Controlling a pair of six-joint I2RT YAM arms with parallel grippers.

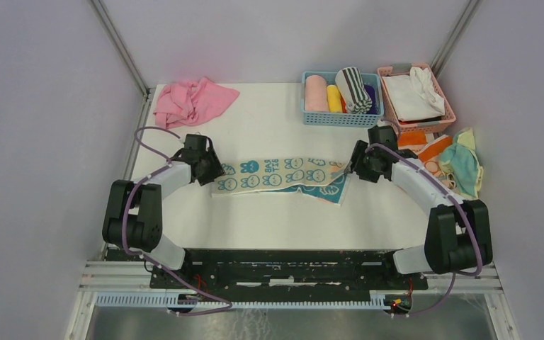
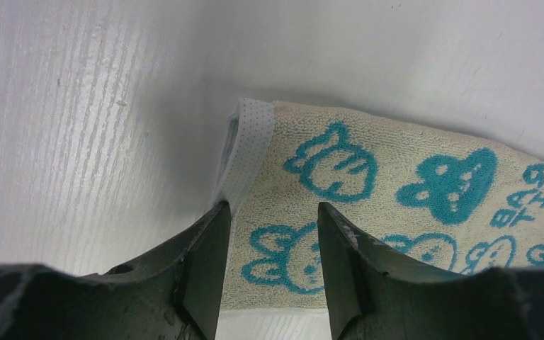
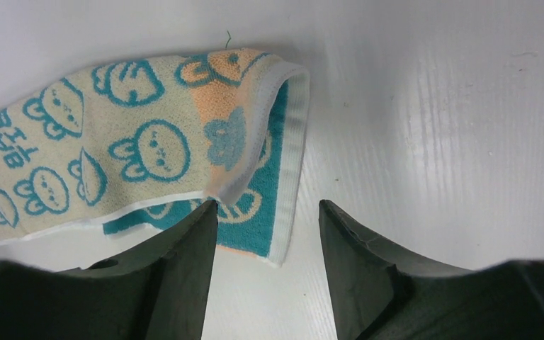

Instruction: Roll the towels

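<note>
A cream towel [image 1: 276,172] with teal animal prints lies lengthwise across the table, its teal underside showing along the lower right. In the left wrist view its left end [image 2: 340,248] has a folded white edge, just at my left gripper, whose fingers stand apart above it. My right gripper is open over the right end, where a corner [image 3: 241,127] is turned over on the teal layer [image 3: 251,230]. Neither gripper visibly holds the cloth.
A blue basket [image 1: 340,120] of rolled towels and a pink basket [image 1: 448,117] of white cloths stand at the back right. A pink cloth [image 1: 191,103] lies back left, orange and teal towels [image 1: 460,163] at right. The front table area is clear.
</note>
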